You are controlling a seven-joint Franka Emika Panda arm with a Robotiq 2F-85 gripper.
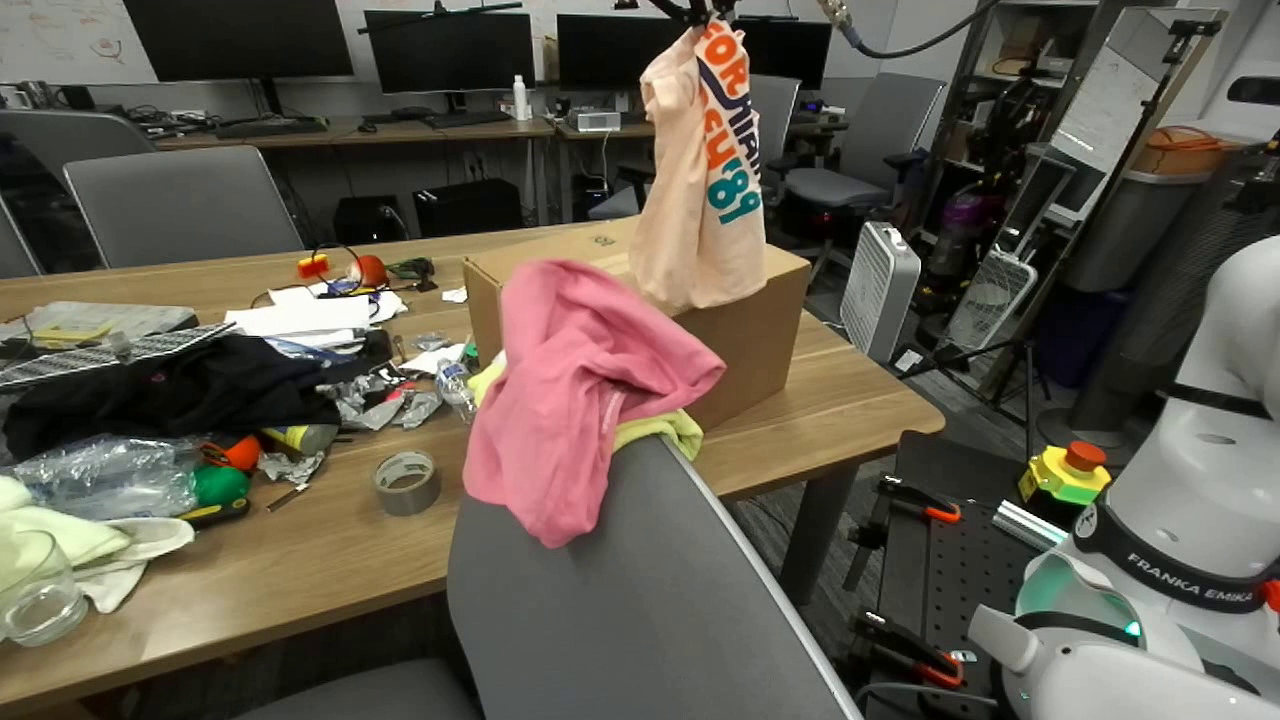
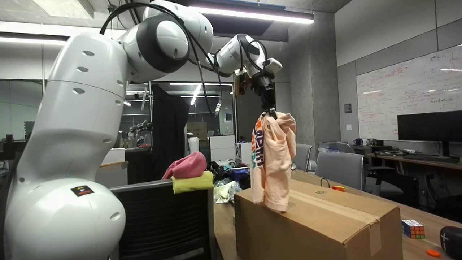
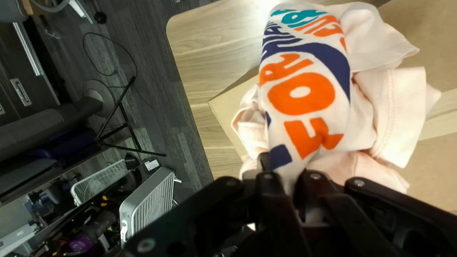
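Note:
A peach shirt with orange, navy and teal lettering [image 1: 708, 180] hangs from my gripper [image 2: 271, 113], its lower end by the top of a cardboard box [image 2: 312, 221]. In the wrist view my gripper is shut on a bunched fold of the shirt [image 3: 306, 94], and the cloth spreads out beyond the fingers. Only the bottom of the gripper shows at the top edge of exterior view 1. Over the grey chair's back [image 1: 600, 600] lie a pink cloth [image 1: 576, 396] and, under it, a yellow-green cloth [image 2: 192, 182].
Clutter covers the table's left side: a black cloth [image 1: 180, 384], plastic wrap, a tape roll [image 1: 407, 482] and a glass [image 1: 36, 588]. A Rubik's cube [image 2: 413, 229] sits beyond the box. Bare tabletop [image 1: 852, 408] shows at the table's right end.

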